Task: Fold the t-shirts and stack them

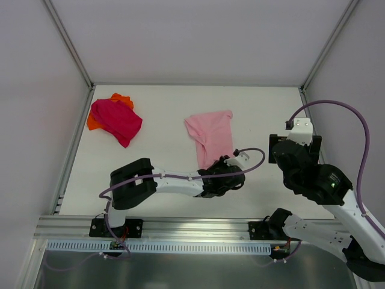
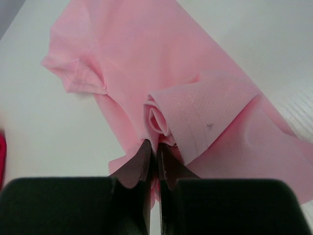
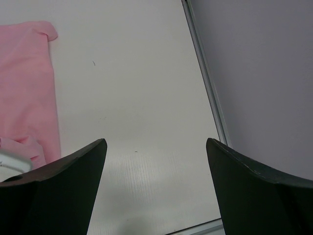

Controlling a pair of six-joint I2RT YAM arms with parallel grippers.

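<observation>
A pink t-shirt (image 1: 209, 133) lies flat mid-table, its near part bunched. In the left wrist view my left gripper is shut on a gathered fold of that pink cloth (image 2: 127, 54), with folded layers standing up just beyond the fingertips. My right gripper (image 1: 295, 144) is open above the right side of the table, nothing between its fingers; in the right wrist view the pink t-shirt (image 3: 27, 83) is at the left edge.
A red shirt (image 1: 117, 120) lies over an orange one (image 1: 120, 99) at the back left. The table (image 1: 156, 102) is otherwise bare, bounded by walls at back and sides.
</observation>
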